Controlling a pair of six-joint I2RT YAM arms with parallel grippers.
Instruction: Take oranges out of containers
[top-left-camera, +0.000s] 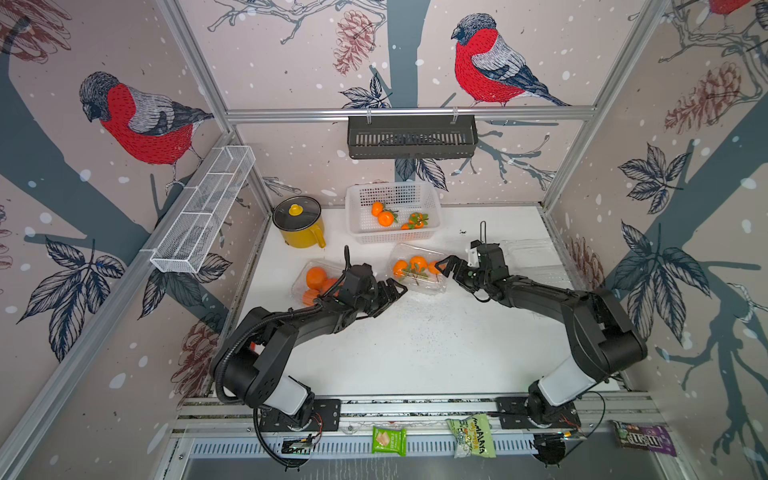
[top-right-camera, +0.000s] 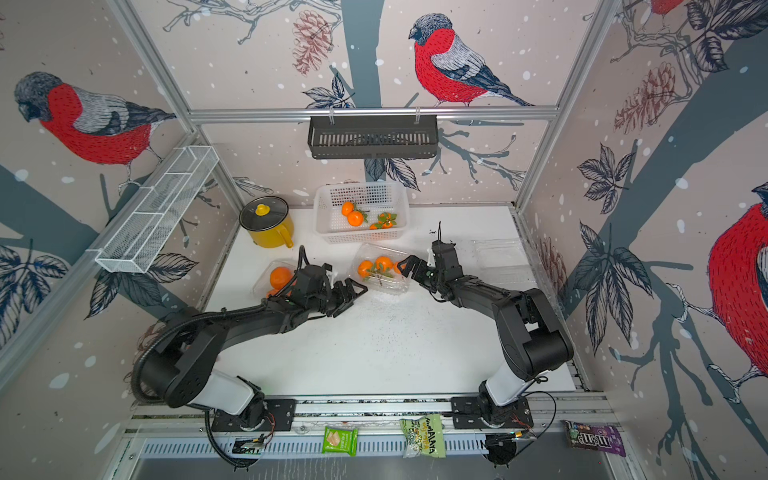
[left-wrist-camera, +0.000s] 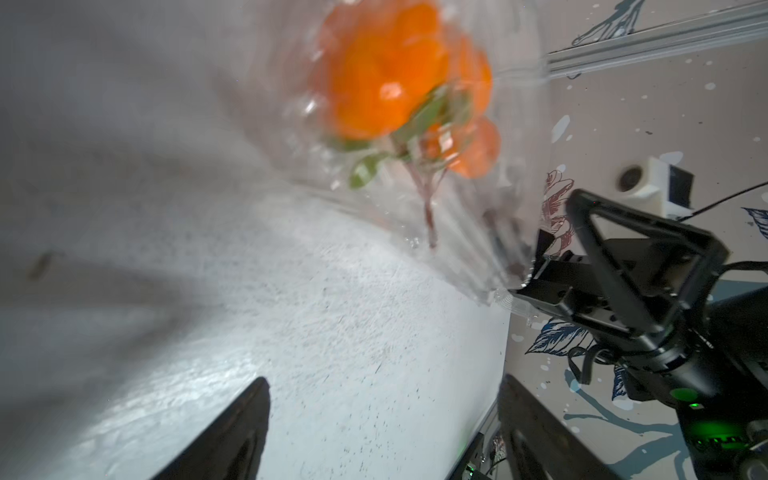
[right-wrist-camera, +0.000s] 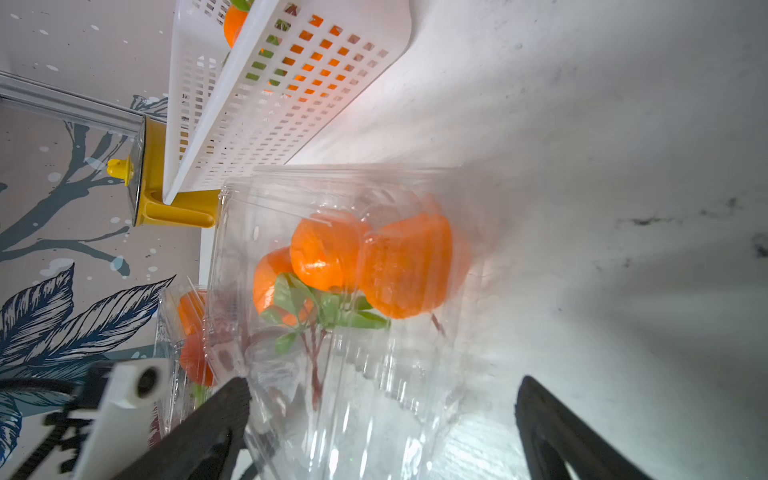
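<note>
A clear plastic container (top-left-camera: 419, 285) with several oranges (right-wrist-camera: 408, 268) and green leaves stands mid-table between my two grippers. My right gripper is open at its right side, the container's clear wall showing between its fingers. My left gripper is open just left of and in front of this container; only bare table shows between its fingers. Behind the left arm, a second clear container (top-left-camera: 299, 281) holds more oranges (top-left-camera: 317, 277), partly hidden by the arm.
The white basket (top-left-camera: 393, 236) at the back holds several oranges with leaves. A yellow pot (top-left-camera: 299, 233) with a dark lid stands at back left. The front of the white table (top-left-camera: 432, 356) is clear but for a red packet at the left, mostly hidden by the left arm.
</note>
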